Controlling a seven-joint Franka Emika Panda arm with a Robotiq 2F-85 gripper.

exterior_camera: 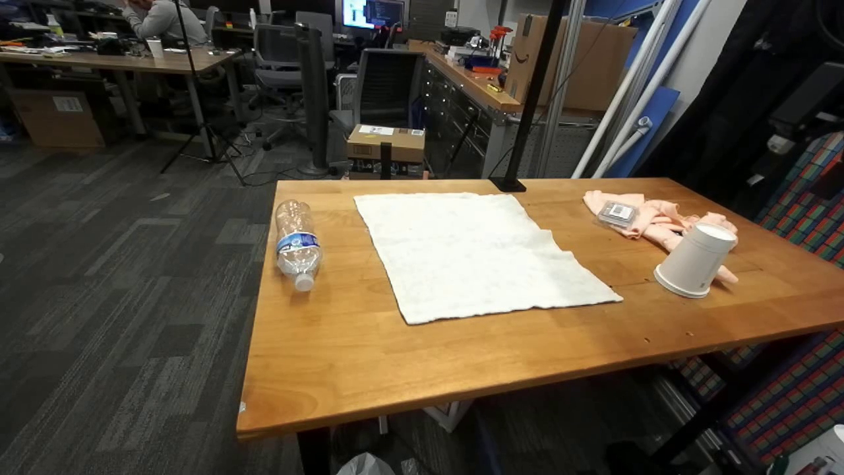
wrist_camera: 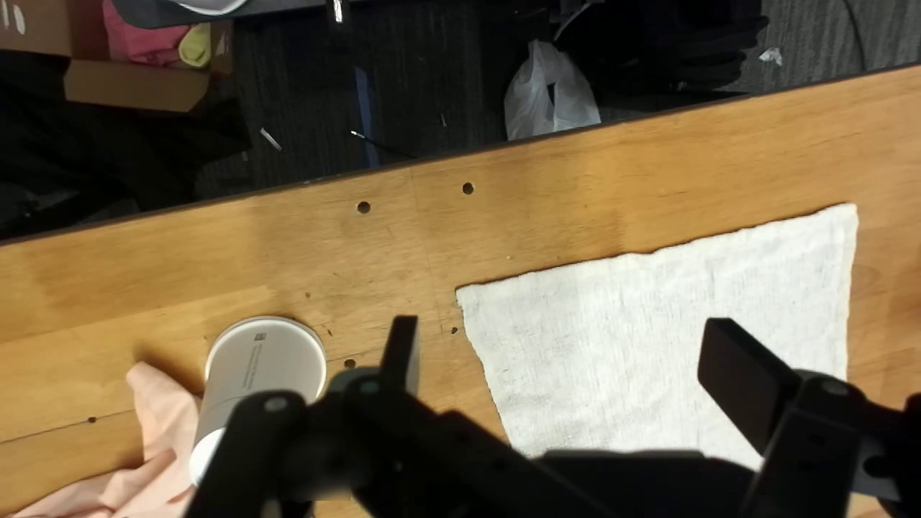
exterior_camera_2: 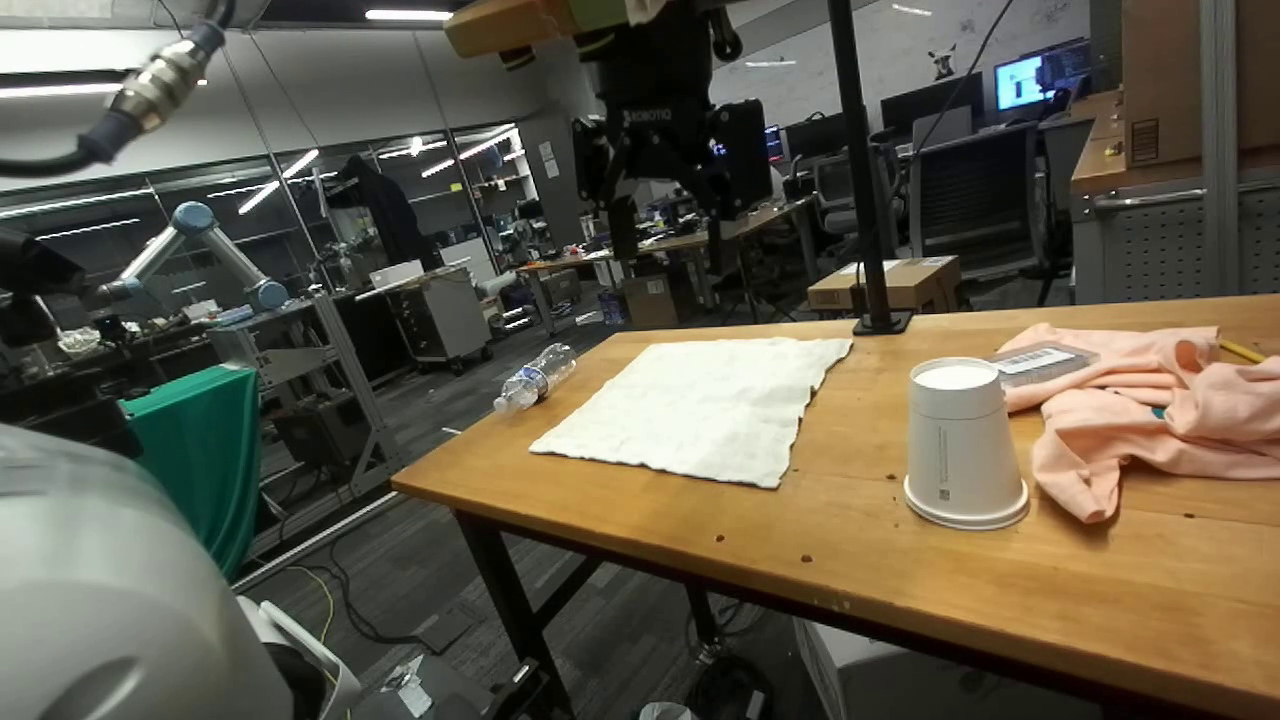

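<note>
My gripper (exterior_camera_2: 668,246) hangs high above the table, open, with nothing between its fingers. In the wrist view its two black fingertips (wrist_camera: 401,358) stand wide apart over the wood and the cloth. A white cloth (exterior_camera: 475,257) lies spread flat on the table, one side uneven. On its left in exterior view 1, a clear plastic bottle (exterior_camera: 298,244) with a blue label lies on its side. Toward the right, a white paper cup (exterior_camera_2: 960,444) stands upside down, and a crumpled peach cloth (exterior_camera_2: 1152,408) lies beside it. A small clear package (exterior_camera: 618,214) rests on the peach cloth.
A black post (exterior_camera: 508,183) rises from the table's back edge. The wooden table (exterior_camera: 348,372) is bare along its front, and bare wood separates the white cloth from the cup. A yellow pencil-like stick (exterior_camera_2: 1243,352) shows by the peach cloth.
</note>
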